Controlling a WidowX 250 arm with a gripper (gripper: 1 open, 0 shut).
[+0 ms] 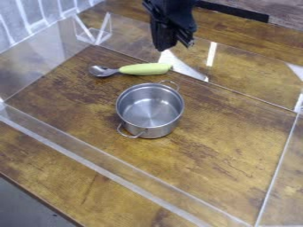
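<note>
A steel pot (151, 112) with two wire handles sits on the wooden table, a little left of centre. Behind it lies a metal spoon with a thick pale yellow-green handle, its bowl (102, 71) at the left end. My dark gripper (173, 40) hangs at the top centre, above and behind these things, apart from them. Its fingertips are small and dark in this view, and I see nothing held in them.
Clear plastic walls (97, 149) border the wooden work area (219, 146). The table is free to the right and front of the pot. A grey wall with white lines stands at the back left.
</note>
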